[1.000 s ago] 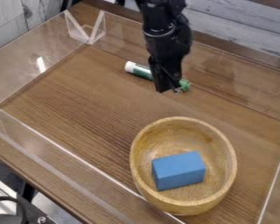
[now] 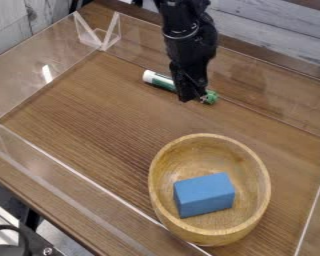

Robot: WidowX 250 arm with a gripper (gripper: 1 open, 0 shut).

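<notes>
My black gripper [image 2: 190, 92] hangs at the top centre over the wooden table, shut, just beside a white and green tube [image 2: 160, 81] that lies on the table and runs partly behind it, its green end showing at the right of the fingers. A round wooden bowl [image 2: 172, 165] at the lower right holds a blue block [image 2: 204, 194].
The middle and left of the wooden table [image 2: 83, 130] are clear, as is the area right of the tube. Clear plastic edging runs along the left side, with a white bracket at the back left. A black cable lies at the lower left corner.
The gripper has shifted slightly. The tube, bowl and block are unchanged.
</notes>
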